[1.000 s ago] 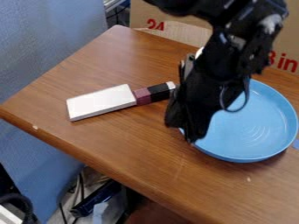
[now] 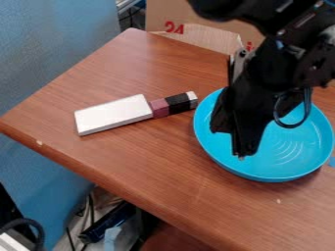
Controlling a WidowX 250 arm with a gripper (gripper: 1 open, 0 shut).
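Observation:
My black gripper (image 2: 244,147) hangs over the left half of a blue plate (image 2: 281,167), its fingertips pointing down near the plate's surface. Whether it is open or shut is hard to make out. Left of the plate lies a white rectangular block (image 2: 114,114) in line with smaller maroon and black pieces (image 2: 177,103) and a pale end piece. The arm hides part of the plate's back.
The wooden table (image 2: 105,69) is clear around the blocks, with its edge at the left and lower left. A cardboard box (image 2: 183,18) stands at the back. Cables and clutter lie below the table at the lower left.
My gripper moved right over the plate from its left edge. The blocks and plate stayed where they were.

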